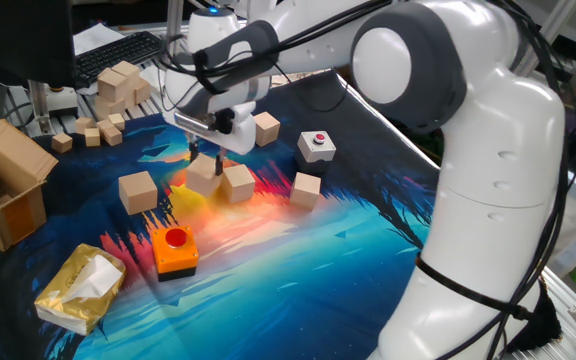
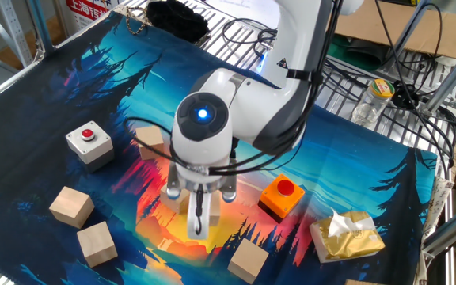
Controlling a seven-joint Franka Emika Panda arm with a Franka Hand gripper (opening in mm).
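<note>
A pale wooden block [image 1: 203, 176] is between the fingers of my gripper [image 1: 207, 163], which is shut on it. In exterior view 1 it appears low over the yellow-orange part of the cloth, close beside another wooden block [image 1: 237, 184]; whether they touch, I cannot tell. Seen from exterior view 2, the gripper's near finger [image 2: 199, 226] and the hand cover much of both blocks. More loose blocks lie around: one on the left [image 1: 138, 193], one on the right [image 1: 305, 190], two farther back [image 1: 266, 128].
An orange box with a red button [image 1: 175, 252] and a gold tissue pack [image 1: 81, 288] lie on the near side. A grey button box [image 1: 316, 148] stands to the right. At left are an open carton [image 1: 8, 190] and stacked blocks [image 1: 123, 85]. The blue near-right cloth is clear.
</note>
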